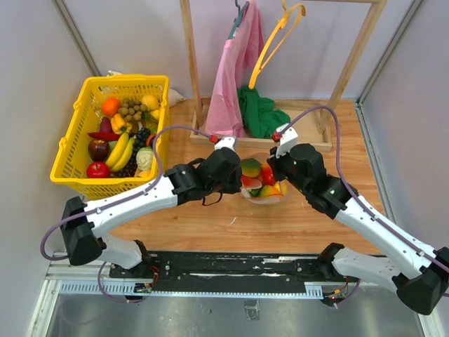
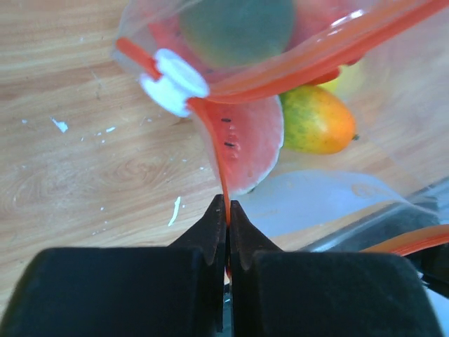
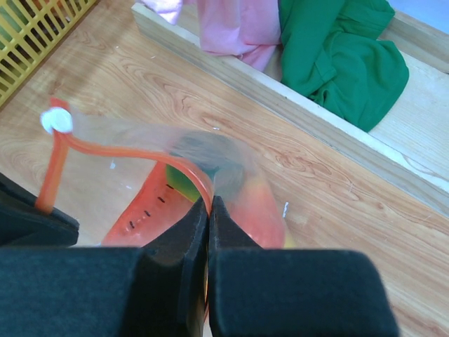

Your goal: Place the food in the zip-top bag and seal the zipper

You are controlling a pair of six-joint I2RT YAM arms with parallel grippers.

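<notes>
The clear zip bag [image 1: 263,196] holds food between my grippers: a watermelon slice [image 2: 245,144], a mango [image 2: 316,119] and other pieces. My left gripper is shut with the bag's orange zipper edge running into its fingertips. My right gripper is shut on another stretch of the orange-edged rim, at the bag's upper part. A white slider [image 2: 175,84] sits at a corner of the zipper in the left wrist view, with the bag's mouth partly open.
A yellow basket of produce [image 1: 63,144] stands at the left. Behind the bag, a wooden rack [image 1: 323,144] holds pink cloth [image 1: 231,84], green cloth [image 1: 259,116] and a yellow hanger [image 1: 270,49]. Bare table lies in front of the bag.
</notes>
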